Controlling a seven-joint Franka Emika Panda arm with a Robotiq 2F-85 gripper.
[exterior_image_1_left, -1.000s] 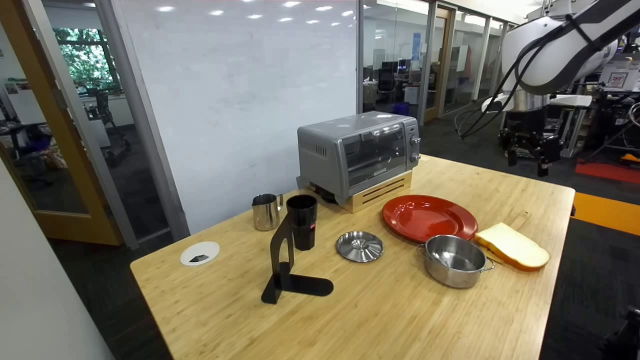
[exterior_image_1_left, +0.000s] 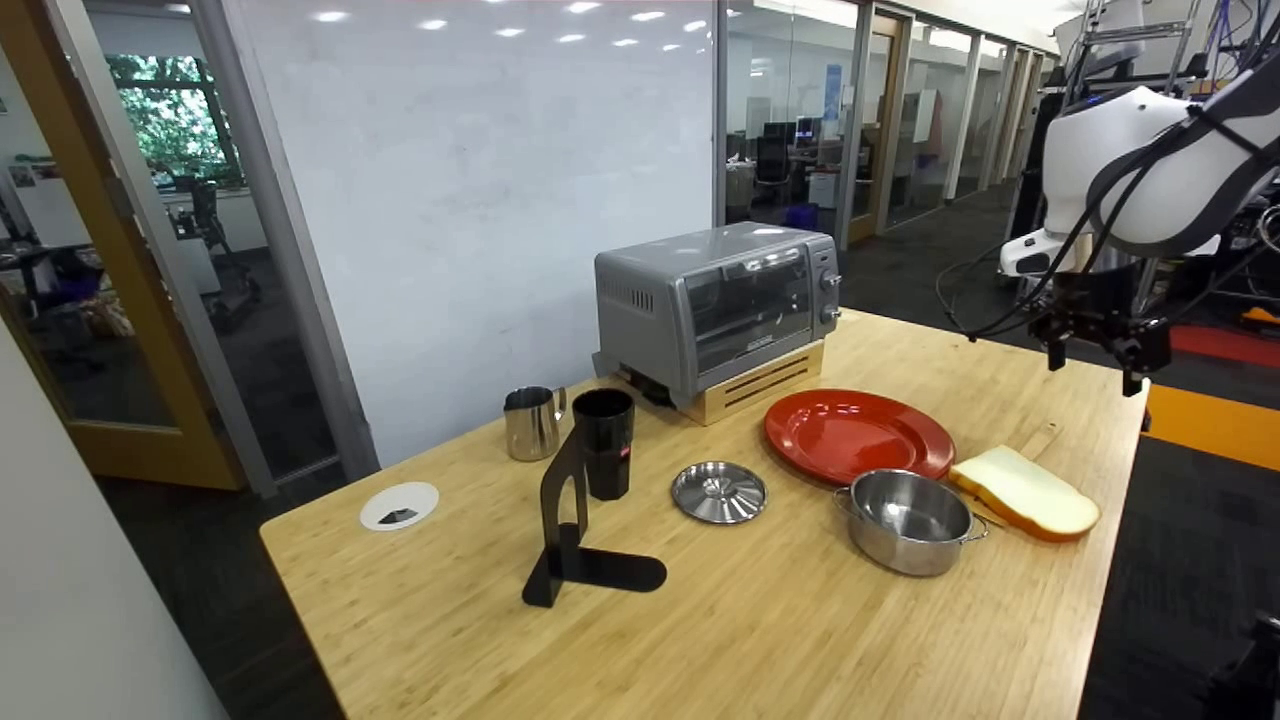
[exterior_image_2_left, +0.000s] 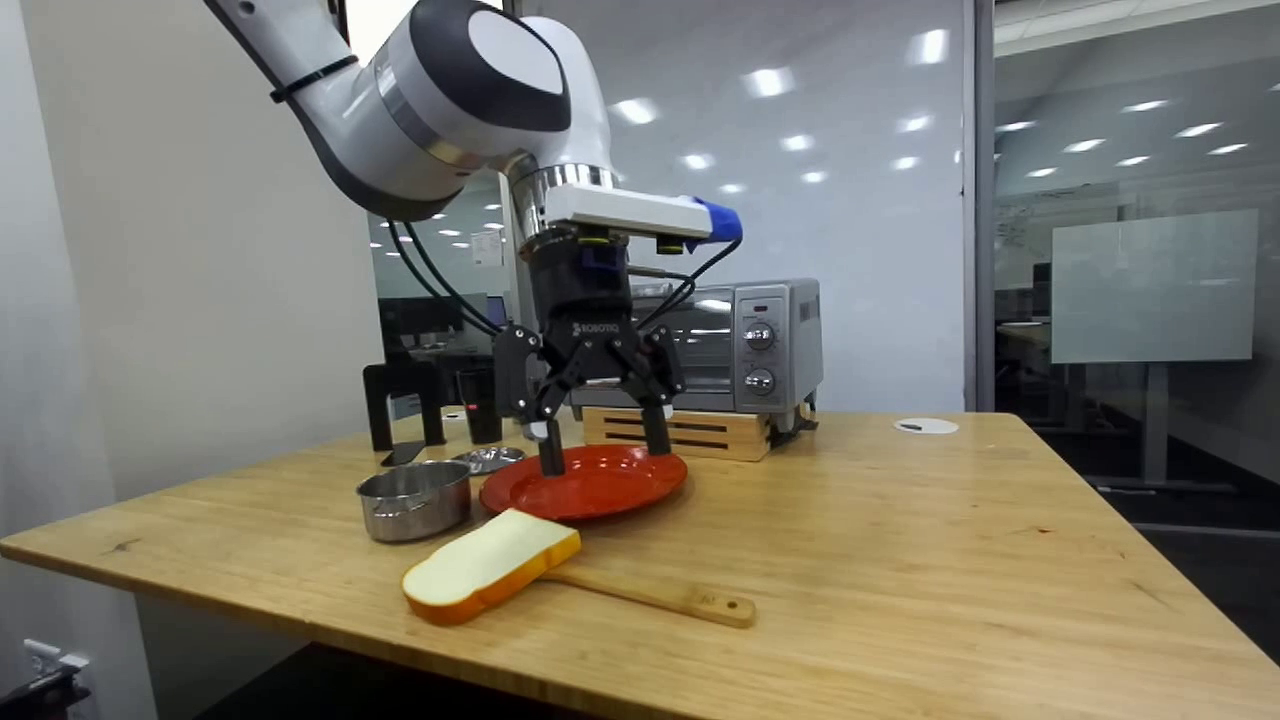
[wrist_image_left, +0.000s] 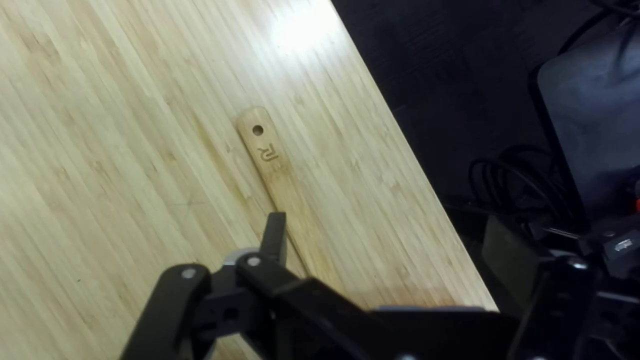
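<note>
My gripper (exterior_image_2_left: 603, 446) hangs above the table with its two fingers wide apart and nothing between them. A slice of bread (exterior_image_1_left: 1027, 492) lies near the table edge, resting across a wooden utensil (exterior_image_2_left: 672, 596) whose handle sticks out from under it. The utensil's other end is mostly hidden by the bread. From the wrist, the handle (wrist_image_left: 264, 144) with its hole runs down toward the space between my fingers. A red plate (exterior_image_1_left: 858, 434) and a steel pot (exterior_image_1_left: 909, 528) sit close to the bread.
A grey toaster oven (exterior_image_1_left: 720, 306) stands on a wooden base at the back. Beyond the pot are a steel lid (exterior_image_1_left: 719, 492), a black cup (exterior_image_1_left: 606, 444), a metal pitcher (exterior_image_1_left: 531, 426) and a black stand (exterior_image_1_left: 600, 568). To the oven's right, the table (exterior_image_2_left: 936, 552) is clear.
In exterior view 1 the arm has come lower and shifted to the right, and the gripper has turned somewhat. The objects on the table have stayed put.
</note>
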